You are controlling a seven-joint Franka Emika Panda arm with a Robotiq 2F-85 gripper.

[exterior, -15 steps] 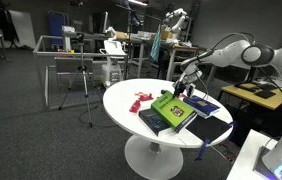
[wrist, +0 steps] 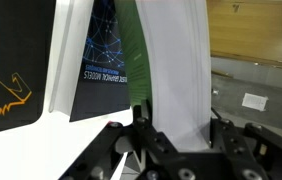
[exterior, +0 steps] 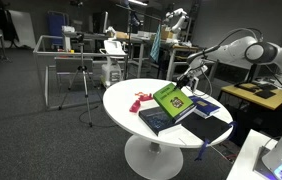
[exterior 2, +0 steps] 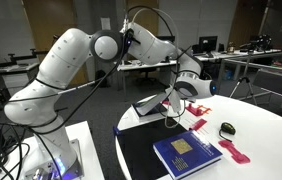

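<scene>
A thick green book [exterior: 174,102] is held tilted above the white round table [exterior: 123,112]. My gripper is shut on it, with the white page block [wrist: 176,60] and green cover filling the space between the fingers. Below and beside the green book lies a dark book [exterior: 159,121]. A blue book [exterior 2: 187,153] rests flat on the table. In the wrist view, a dark cover with blue lines [wrist: 103,45] shows left of the held book. Whether the green book's lower edge touches the dark book cannot be told.
A flat black mat [exterior: 209,128] lies by the table's near right edge. Red pieces [exterior: 139,102] are scattered toward the left, and a small black-and-yellow object [exterior 2: 227,131] sits right of the blue book. The table's left side is mostly clear.
The green book has shifted upward a little and its tilt has changed. My gripper and forearm have moved slightly to the right in exterior view 1. The other books look still.
</scene>
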